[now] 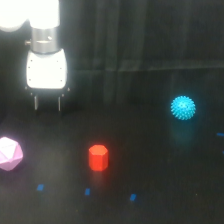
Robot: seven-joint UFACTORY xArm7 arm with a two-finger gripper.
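My gripper (pixel 48 103) hangs at the upper left, white-bodied with two thin fingers set apart and nothing between them. Below it and to the right, a red faceted block (pixel 98 157) rests on the dark surface. A spiky cyan ball (pixel 182 107) lies far to the right of the gripper. At the left edge is a pink and white faceted ball (pixel 10 153), partly cut off by the frame. The gripper is apart from all three.
Small blue marks dot the dark surface (pixel 165 165), three blue marks (pixel 132 197) near the bottom. Between the red block and the cyan ball the surface is clear. A dark curtain-like backdrop (pixel 130 55) hangs behind.
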